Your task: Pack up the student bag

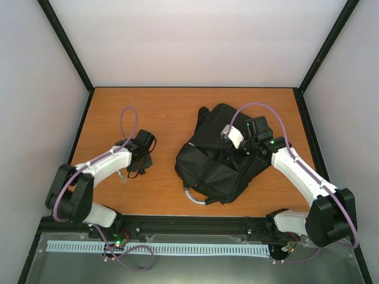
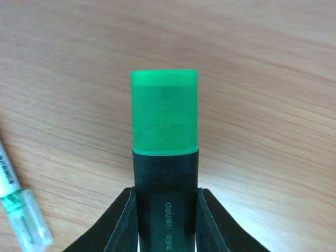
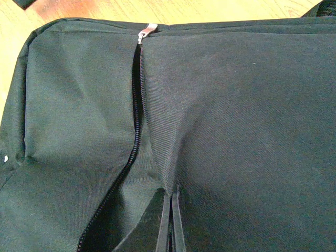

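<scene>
Between the fingertips of my left gripper is a black marker (image 2: 166, 173) with a green cap, gripped on its black body and raised off the wood. The black student bag (image 1: 204, 168) lies on the right half of the table, its top pocket partly unzipped. My right gripper is shut on a fold of the bag's fabric beside the zipper (image 3: 135, 126). At the lower left of the left wrist view, a white pen (image 2: 16, 199) with a clear green-tinted cap rests on the table.
Bare tabletop (image 1: 169, 118) stretches between my left arm and the bag. The bag's handle (image 1: 192, 196) curls out toward the table's front edge. Walls close in the table at the left, right and back.
</scene>
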